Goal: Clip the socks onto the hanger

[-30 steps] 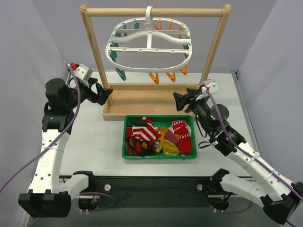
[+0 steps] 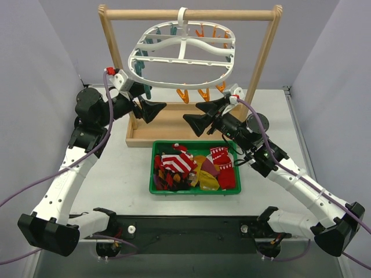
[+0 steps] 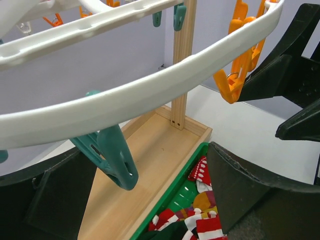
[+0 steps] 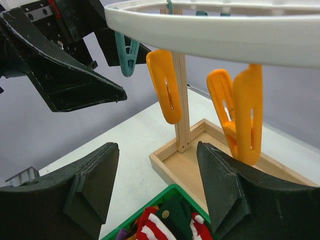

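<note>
A white hanger (image 2: 181, 79) with teal and orange clips hangs from a wooden rack. My left gripper (image 2: 153, 109) is open just below its left side, with a teal clip (image 3: 112, 155) between and above its fingertips in the left wrist view. My right gripper (image 2: 196, 113) stands open under the front, near an orange clip (image 4: 245, 115), with nothing visible gripped. Socks (image 2: 177, 165) in red, white, yellow and dark green lie in a green bin (image 2: 197, 191) below.
A shallow wooden tray (image 2: 139, 141) sits behind the bin, between the rack posts (image 2: 262, 52). The white table (image 2: 104, 185) is clear on both sides of the bin. Walls flank the workspace.
Both arms have moved inward toward the hanger: the left gripper rightward and upward in the top view, the right gripper leftward. The socks look unchanged.
</note>
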